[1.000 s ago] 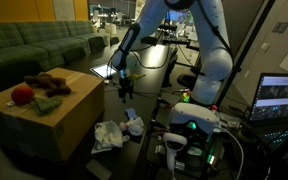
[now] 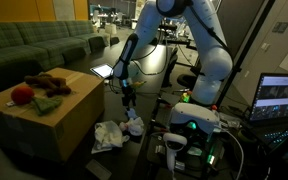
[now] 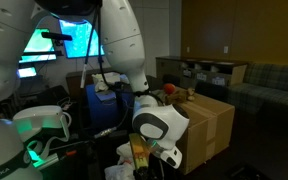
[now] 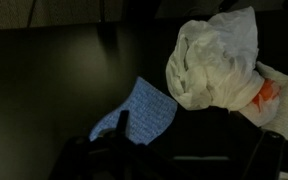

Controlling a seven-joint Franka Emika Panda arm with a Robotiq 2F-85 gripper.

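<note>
A light blue cloth lies on the dark surface in the wrist view, partly behind the dark gripper parts along the lower edge. Beside it, to the right, is a crumpled white plastic bag with an orange patch near its lower right. My gripper is open, its dark fingers set apart at the bottom of that view, and I see nothing held between them. Exterior view 1 has the gripper low over the dark surface, just behind the white bags; its fingertips are too small to make out there.
A large cardboard box stands left of the arm, with a red ball and a brown plush toy on top. A laptop is at the right. Behind the box runs a sofa.
The arm has come down slightly, bringing the gripper lower and nearer the white bags. The bags and the box look unmoved.
</note>
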